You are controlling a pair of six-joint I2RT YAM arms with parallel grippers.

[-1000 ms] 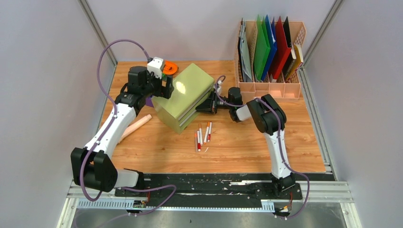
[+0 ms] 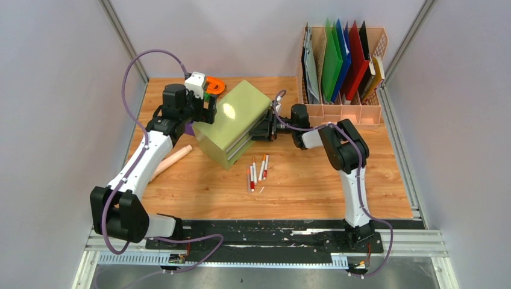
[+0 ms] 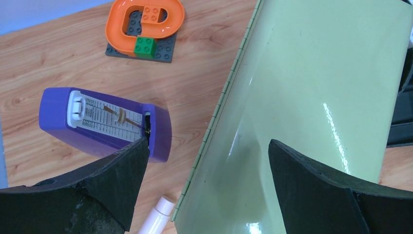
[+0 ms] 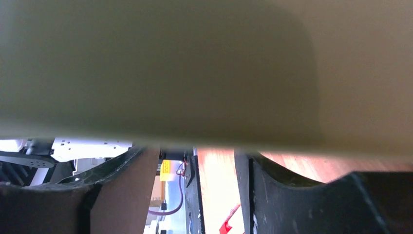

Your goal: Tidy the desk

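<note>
A glossy olive-green box [image 2: 232,114] sits tilted in the middle of the desk. Above its left part my left gripper [image 2: 206,108] stands open; the left wrist view shows the box's lid [image 3: 321,83] under one finger and a purple metronome [image 3: 97,126] beside it. My right gripper [image 2: 265,126] is at the box's right side, open; in the right wrist view the box's dim, blurred surface [image 4: 204,73] fills the upper part, just over the fingers. Several markers [image 2: 253,177] lie in front of the box.
An orange toy on bricks [image 2: 216,84] lies behind the box. A rolled tube [image 2: 175,158] lies left. A pink organizer [image 2: 337,111] with folders stands at the back right. The front right desk is clear.
The right arm has shifted slightly at the box's side, its forearm swinging a little to the right. The box and left arm show no visible movement.
</note>
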